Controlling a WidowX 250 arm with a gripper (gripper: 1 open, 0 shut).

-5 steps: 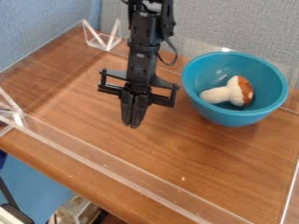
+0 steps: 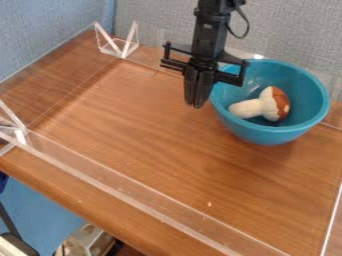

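The black gripper (image 2: 197,92) hangs at the back of the wooden table, beside the left side of a teal bowl (image 2: 299,110). Its fingertips look shut, with nothing visible between them. In the bowl lies a cream-coloured object with an orange-brown end (image 2: 261,105), like a toy mushroom or vegetable.
The wooden table (image 2: 134,140) is clear in the middle and front. White wire-like brackets stand at the back left and left edge. Grey panels border the back and left, and blue floor shows beyond the front-left edge.
The arm has moved up and back in the view, and to the right toward the teal bowl. The bowl and its contents look unmoved.
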